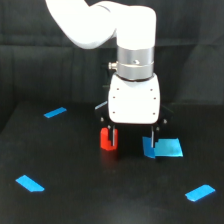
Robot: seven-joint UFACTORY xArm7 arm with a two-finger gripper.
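Note:
My white gripper hangs near the middle of the camera view, its two dark fingers spread wide apart. Nothing shows between them. A small red block stands on the dark surface behind or beside the finger on the left of the image. By the finger on the right is a blue block, and a lighter blue flat patch adjoins it. Whether either finger touches a block, I cannot tell.
Blue strips lie flat on the black table: one at the back left, one at the front left and one at the front right. The front middle is bare. A dark curtain hangs behind.

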